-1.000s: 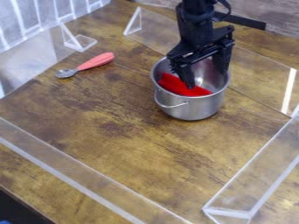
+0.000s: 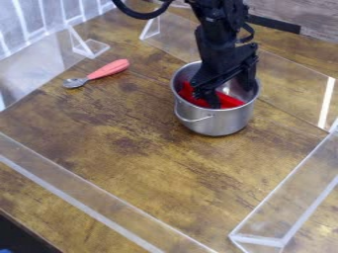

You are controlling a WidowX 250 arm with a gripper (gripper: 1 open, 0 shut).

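A steel pot [image 2: 216, 120] with a wire handle stands on the wooden table [image 2: 119, 168], right of centre. Inside it lies a red object [image 2: 228, 100], partly hidden by my black gripper [image 2: 211, 91]. The gripper reaches down into the pot from above, over the red object; whether its fingers hold anything, and how far apart they are, is hard to tell.
A spoon with a pink handle [image 2: 109, 69] lies at the upper left. Clear plastic strips edge the table at the left, back and right. The table's front middle is clear.
My gripper has moved down into the pot, onto the red object, which it now covers more. The pot and spoon look unmoved.
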